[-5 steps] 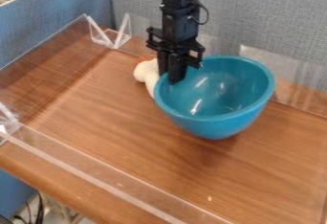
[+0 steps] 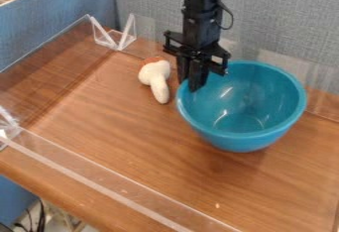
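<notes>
A black robot gripper (image 2: 196,75) reaches down at the left rim of a large teal bowl (image 2: 252,117), its fingers at that rim; whether they are closed on it is hard to tell. The bowl stands on the right side of the wooden table. Left of the gripper lies a white mushroom-shaped object (image 2: 157,82) with an orange-red patch at its top.
Clear plastic brackets (image 2: 117,36) stand at the back left and at the left edge. A blue-sided box borders the left, a grey wall the back. The left and front of the table are otherwise clear.
The gripper and bowl have moved right, away from the white object, which now shows more fully. The bowl also appears slightly lower.
</notes>
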